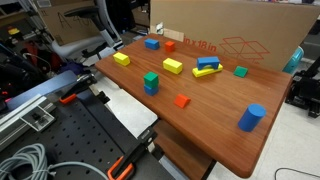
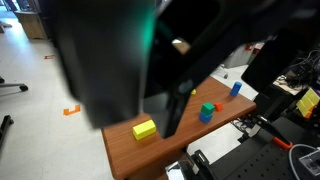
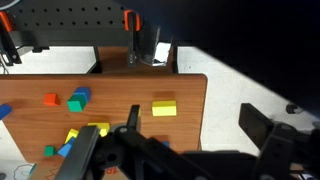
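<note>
My gripper stands open above the table, its dark fingers far apart and nothing held between them. Below the gap, in the wrist view, a yellow block [image 3: 163, 108] lies on the brown tabletop, off-centre towards the left finger; exterior view 1 has this yellow block [image 1: 122, 59] near the table's left end. A green block [image 1: 151, 77] is stacked on a blue block [image 1: 151, 88]. Another blue block [image 1: 207, 62] rests on a yellow piece [image 1: 207, 71]. Farther left is one more yellow block [image 1: 173, 66]. The dark gripper body fills much of exterior view 2.
A blue cylinder [image 1: 251, 117] stands at the table's right end, with a red block [image 1: 182, 100] left of it. Small green [image 1: 241, 71], blue [image 1: 152, 43] and red [image 1: 169, 46] blocks lie towards the back. A cardboard panel [image 1: 235, 38] borders the far edge.
</note>
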